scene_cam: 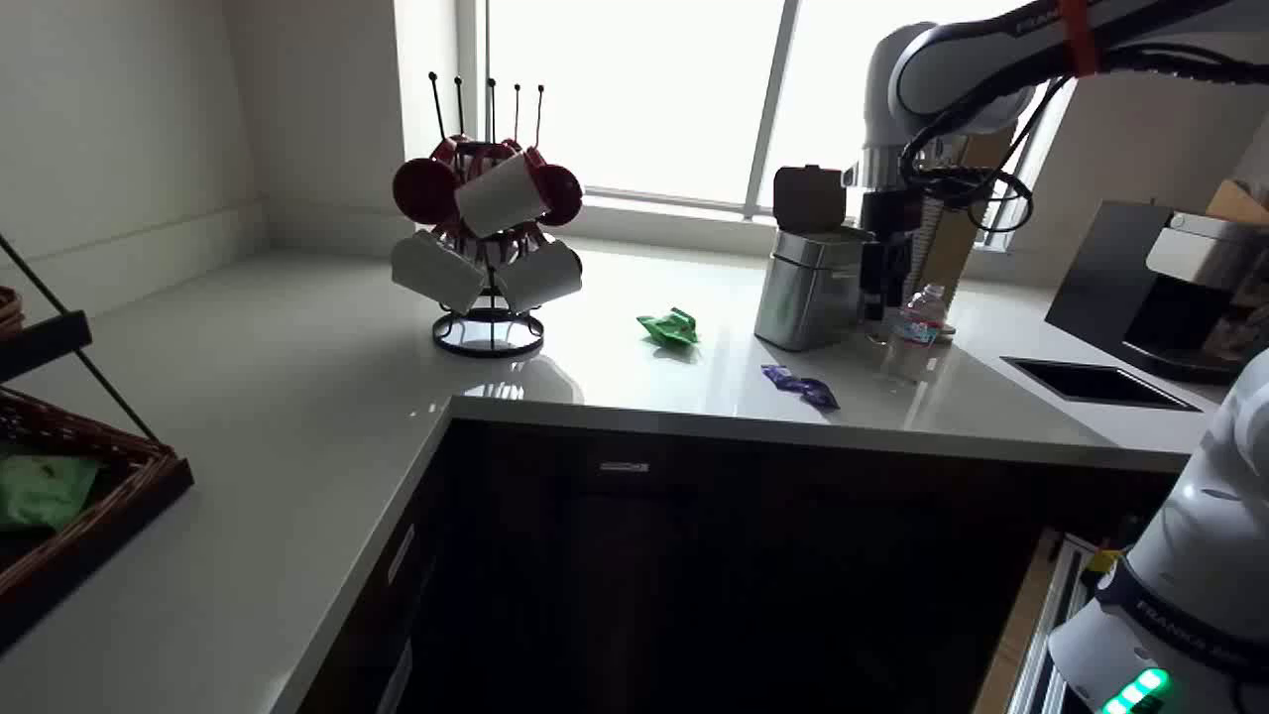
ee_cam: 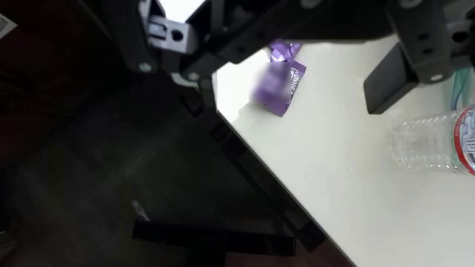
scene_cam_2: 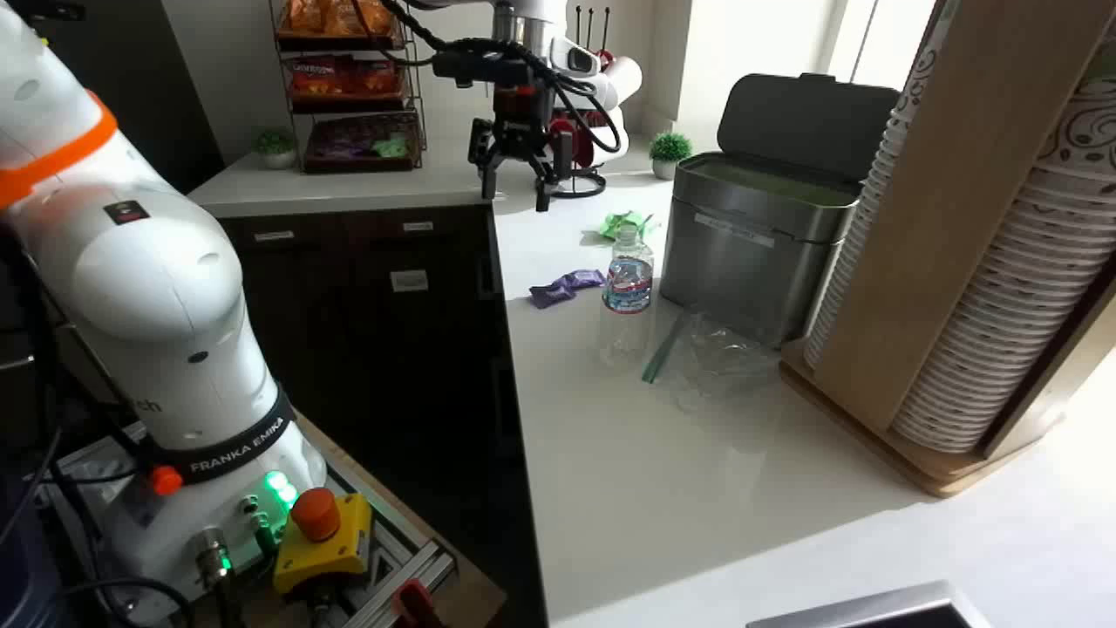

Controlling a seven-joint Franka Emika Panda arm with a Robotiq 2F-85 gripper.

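Note:
With its fingers spread wide, my gripper [scene_cam_2: 518,199] hangs open above the counter, nothing between its fingers. In the wrist view its fingertips [ee_cam: 389,82] show over the counter's edge strip. A crumpled purple wrapper [scene_cam_2: 566,288] lies near the front edge of the counter; the wrist view has the same purple wrapper [ee_cam: 280,82] between the two fingers, but farther down. A clear water bottle [scene_cam_2: 628,288] with a label stands upright close to it. Behind them is a green wrapper [scene_cam: 671,327]. A grey metal bin [scene_cam_2: 732,246] has its lid raised.
A clear plastic bag [scene_cam_2: 722,361] lies beside the bin. The cup holder [scene_cam_2: 942,241] rises at the right. A mug rack [scene_cam: 488,333] and a snack rack [scene_cam_2: 361,164] stand farther along. The counter's front [scene_cam_2: 607,502] is otherwise bare.

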